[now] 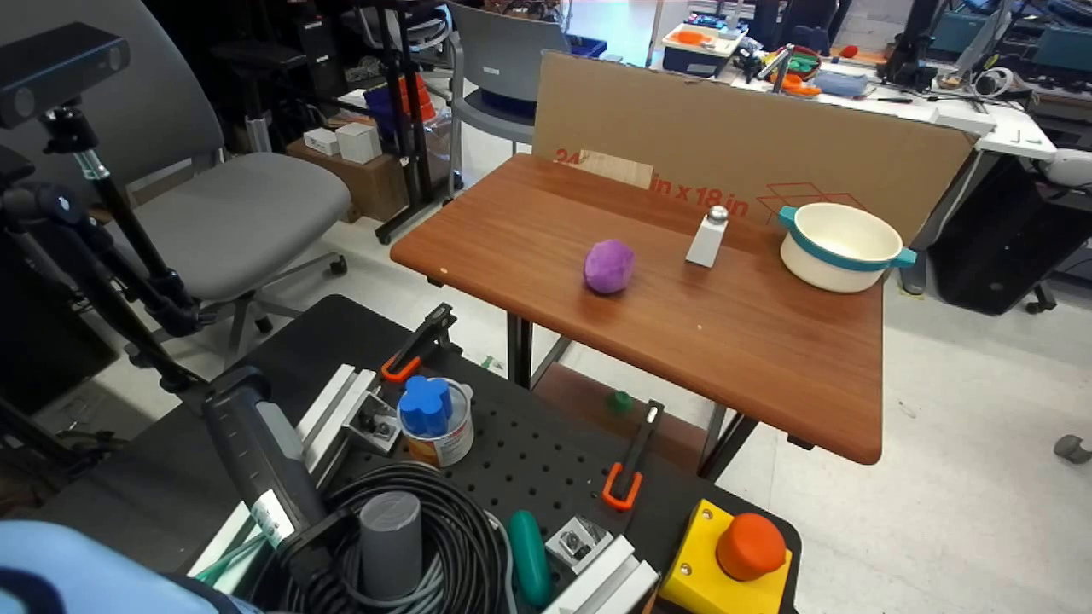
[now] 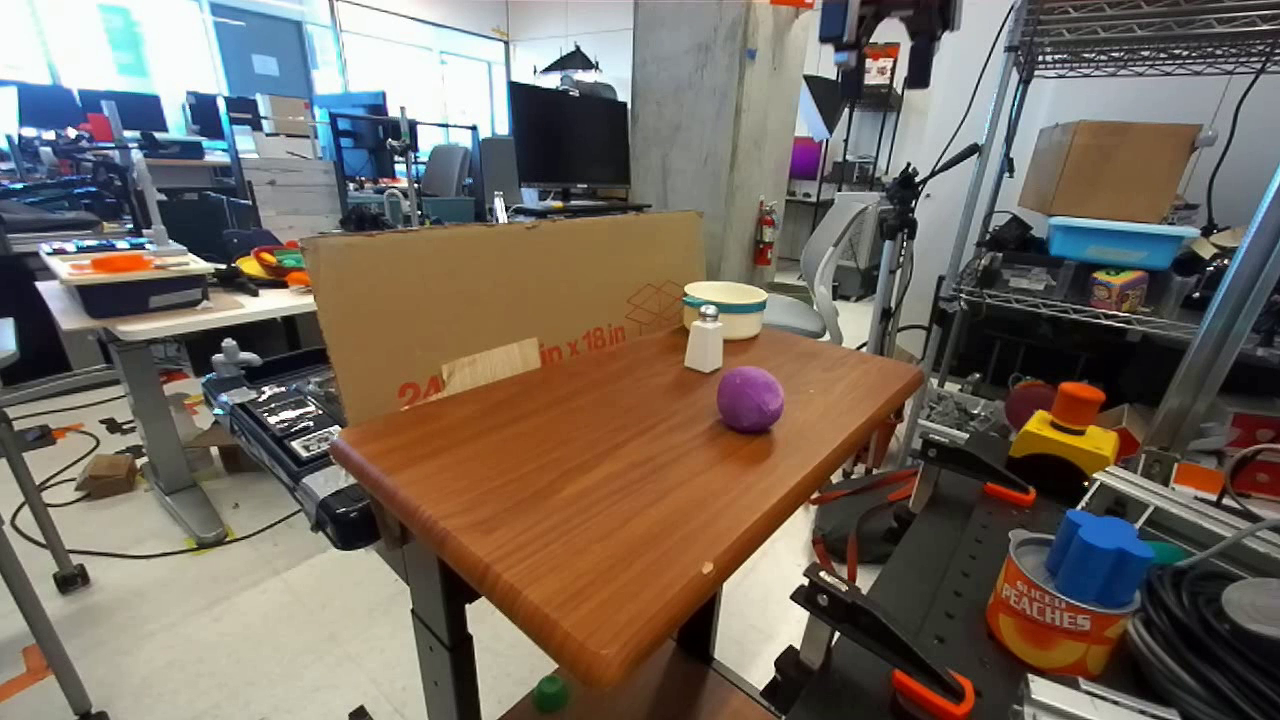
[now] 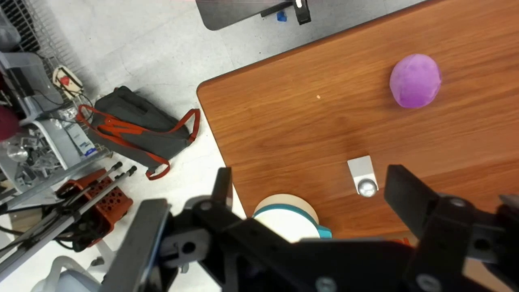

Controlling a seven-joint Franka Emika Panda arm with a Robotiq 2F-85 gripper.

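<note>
On the brown wooden table [image 1: 573, 235] lies a purple round plush-looking object [image 1: 609, 266], set back from the edge facing the black cart. Farther back, a white shaker [image 1: 706, 240] with a silver top stands upright. A cream pot [image 1: 834, 271] with teal band and handles sits empty by the table's far right corner. High above the tabletop, my gripper [image 2: 885, 78] shows at the top of exterior view 2. In the wrist view my gripper is open, its fingers wide apart with nothing held. There, the gripper's body partly covers the pot [image 3: 287, 207]. The shaker [image 3: 362, 175] and purple object [image 3: 414, 81] are clear of it.
A cardboard sheet [image 1: 737, 133] stands along the table's back edge. The black cart [image 1: 512, 409] in front carries clamps, a can, cables and a yellow box with a red button [image 1: 752, 547]. Much of the tabletop is bare.
</note>
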